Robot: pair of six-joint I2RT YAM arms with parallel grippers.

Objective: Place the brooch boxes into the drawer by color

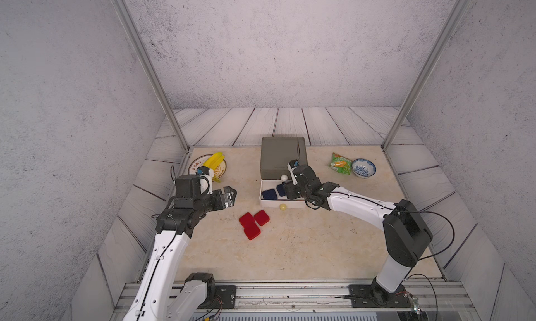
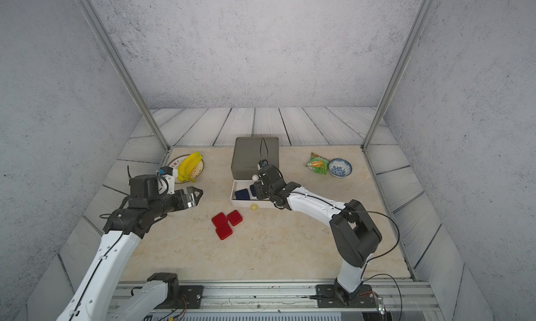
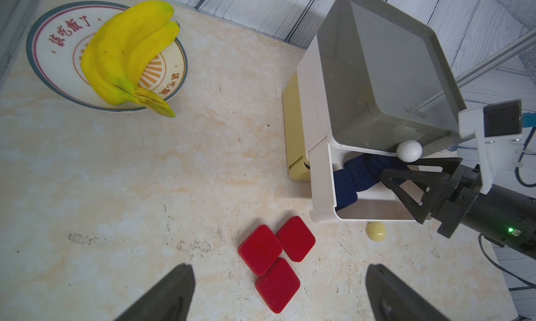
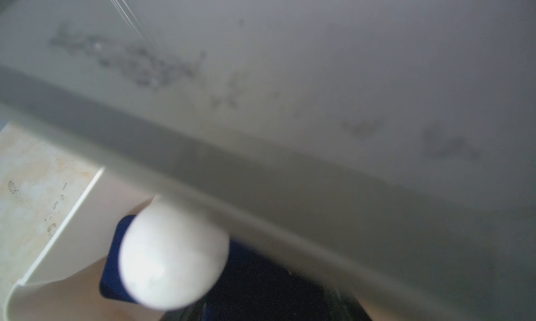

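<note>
Dark blue brooch boxes (image 3: 345, 188) lie inside the white lower drawer (image 3: 323, 192) of the grey storage unit (image 3: 390, 52), which has a white knob (image 3: 409, 151) on its upper part. My right gripper reaches into that drawer at the knob, fingers apart, over the blue boxes; its right wrist view is mostly filled by grey plastic, the knob and dark blue. Three red boxes (image 3: 260, 250) lie on the table in front of the drawer, left of a yellow knob (image 3: 375, 231). My left gripper (image 1: 226, 197) hangs open above the table on the left, nothing between its fingers.
A plate (image 3: 50, 58) with bananas (image 3: 117, 58) is at the back left. A green snack bag (image 1: 339, 162) and a patterned bowl (image 1: 364, 168) stand at the back right. The front of the table is clear.
</note>
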